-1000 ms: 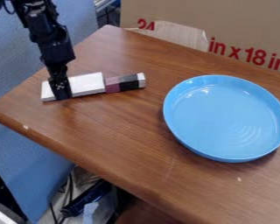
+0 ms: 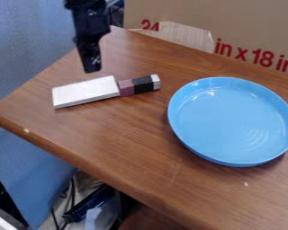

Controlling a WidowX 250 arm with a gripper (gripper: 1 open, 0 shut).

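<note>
A long bar-like object (image 2: 86,92) lies on the left part of the wooden table, white over most of its length, with a purple, black and silver end toward the right. My dark gripper (image 2: 93,66) hangs in the air above and behind the white part, apart from it and blurred, so whether it is open or shut is unclear. A round light blue plate (image 2: 230,120) rests on the right side of the table.
A cardboard box (image 2: 219,22) with red printing stands along the back. The table (image 2: 134,153) is bare in front of the bar and between it and the plate. Its left edge drops off to the floor.
My gripper has risen from the white part and moved right and back. The bar has shifted slightly right; the plate is unchanged.
</note>
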